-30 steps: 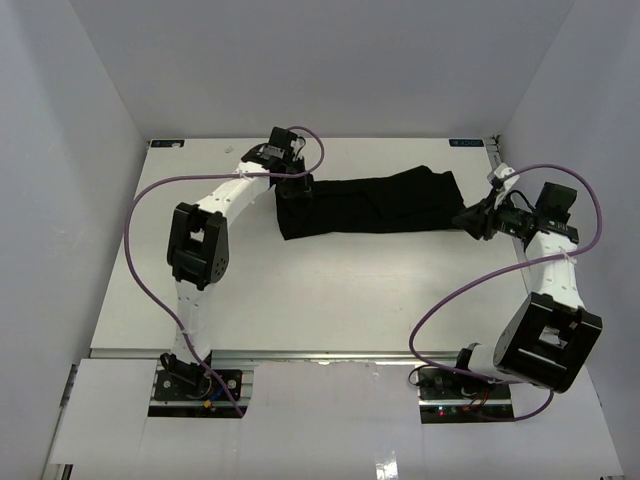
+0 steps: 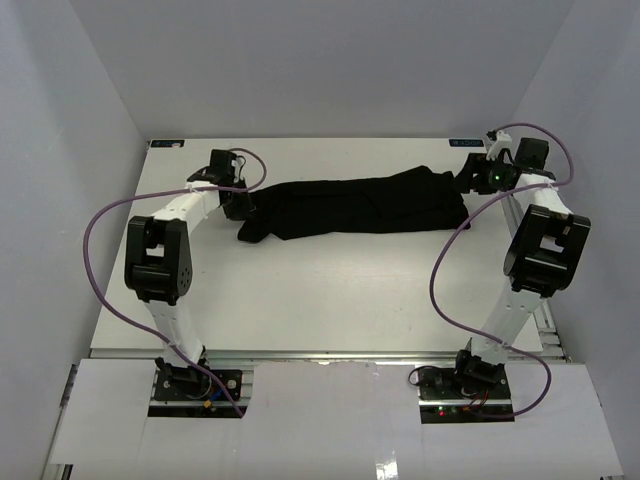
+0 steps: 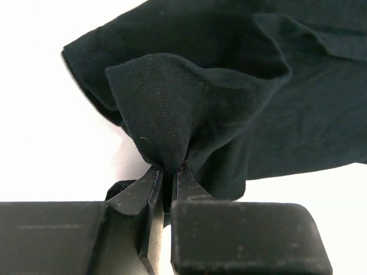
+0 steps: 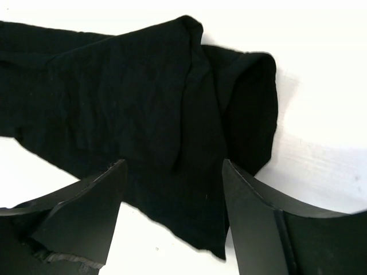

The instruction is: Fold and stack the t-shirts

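A black t-shirt (image 2: 340,205) lies stretched in a long strip across the far half of the white table. At its left end my left gripper (image 2: 247,210) is shut on the cloth; the left wrist view shows a bunched fold of the shirt (image 3: 166,109) pinched between the fingers. My right gripper (image 2: 466,183) hovers at the shirt's right end. Its fingers (image 4: 86,215) stand apart in the right wrist view, with the layered right end of the shirt (image 4: 155,97) seen beyond and between them, not gripped.
The white table (image 2: 330,290) is bare in front of the shirt. A dark cable (image 2: 460,270) loops from the right arm over the table. Grey walls (image 2: 60,130) enclose the left, right and back.
My left gripper has moved left, drawing the shirt's left end out with it. The right gripper has gone toward the back and, most recently, leftward over the shirt's right end.
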